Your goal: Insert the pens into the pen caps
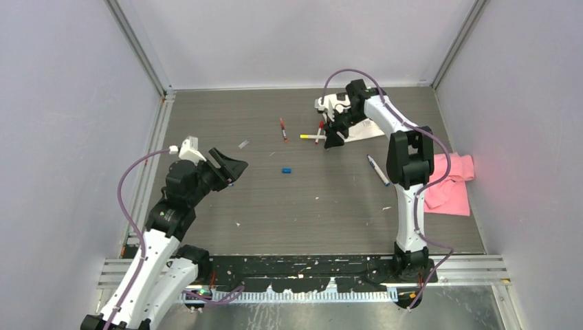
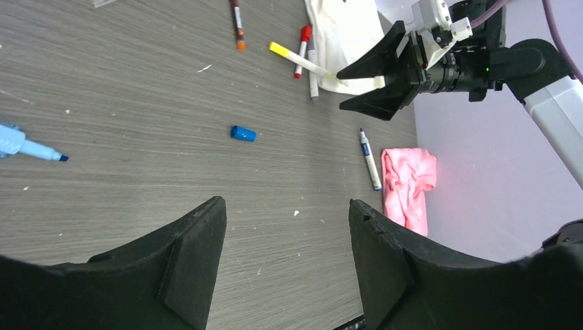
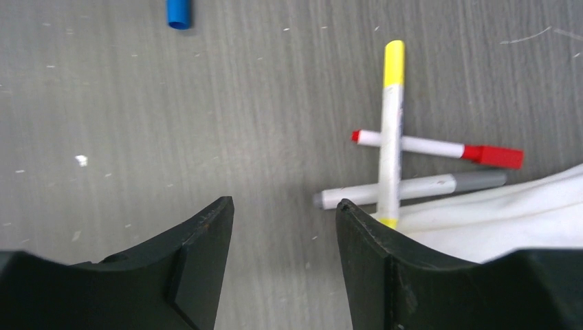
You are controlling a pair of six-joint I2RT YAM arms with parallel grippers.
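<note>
The yellow marker (image 3: 390, 130) lies slantwise across a red marker (image 3: 433, 146) and a grey marker (image 3: 419, 188), its lower end at the white cloth. In the right wrist view my right gripper stands open and empty, the yellow marker just right of its right finger. My left gripper is open over bare table at the left, nothing between its fingers. A loose blue cap (image 1: 287, 170) lies mid-table. An uncapped blue marker (image 1: 377, 170) rests alone to the right. In the left wrist view a light-blue highlighter (image 2: 27, 146) shows its bare tip.
An orange-red pen (image 1: 283, 130) and a clear piece of plastic (image 1: 244, 144) lie toward the back. The white cloth (image 1: 364, 130) sits beneath my right arm, and a pink cloth (image 1: 450, 184) is at the right edge. Mid-table is mostly free.
</note>
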